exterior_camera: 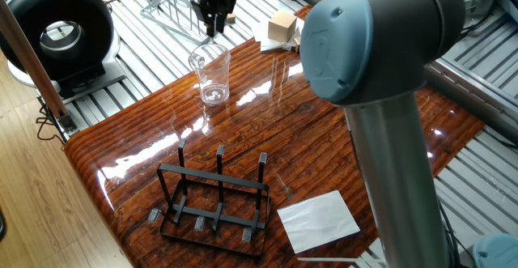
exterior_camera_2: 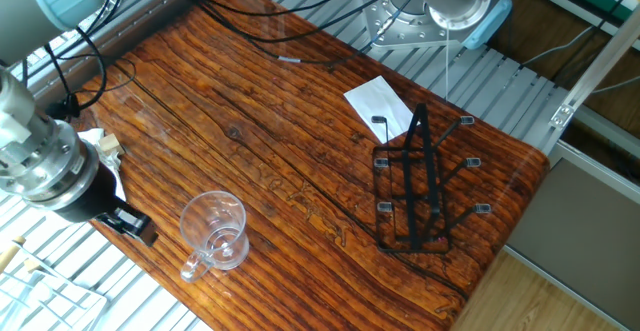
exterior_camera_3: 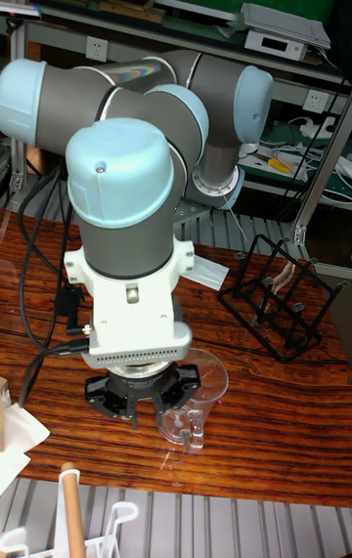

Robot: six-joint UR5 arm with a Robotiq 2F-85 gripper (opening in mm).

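Observation:
A clear glass cup with a handle (exterior_camera: 214,78) stands upright on the wooden table, close to its edge. In exterior view 2 the cup (exterior_camera_2: 226,247) has its handle towards the table's edge. My gripper (exterior_camera: 215,30) hangs pointing down by the cup's rim, closed, with nothing visible between its fingers. From exterior view 2 the gripper (exterior_camera_2: 146,233) shows just left of the cup, apart from it. In exterior view 3 the gripper (exterior_camera_3: 146,418) partly overlaps the cup (exterior_camera_3: 214,381). A black metal rack with upright prongs (exterior_camera: 217,216) sits at the other end of the table.
A white sheet (exterior_camera: 319,221) lies beside the rack. Small wooden blocks (exterior_camera: 282,27) rest on paper at the table's edge. White wire racking (exterior_camera_2: 45,296) stands off the table near the gripper. Between cup and rack the tabletop is clear.

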